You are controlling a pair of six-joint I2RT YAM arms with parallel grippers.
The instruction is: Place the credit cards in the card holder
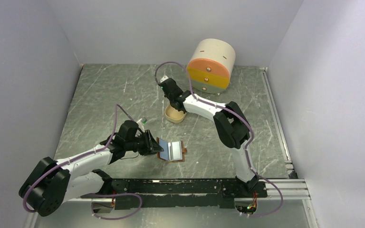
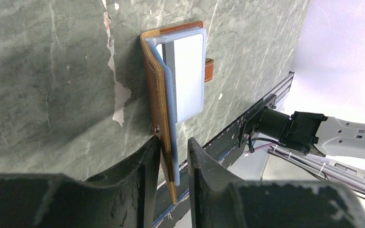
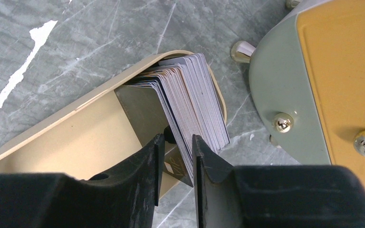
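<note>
The brown leather card holder (image 2: 154, 90) lies open on the table, with blue and clear sleeves, in the top and left wrist views. My left gripper is part open at the holder's near edge, its left finger against the cover. In the right wrist view a stack of credit cards (image 3: 195, 104) leans in the end of an oval cream container (image 3: 57, 156). My right gripper is part open over the cards' lower edge; whether a card is between its fingers cannot be told for sure.
A cream cabinet (image 1: 211, 52) with orange, yellow and green fronts stands at the back, beside the container. Bare table (image 1: 90, 109) lies to the left and on the right. Walls surround the back and sides.
</note>
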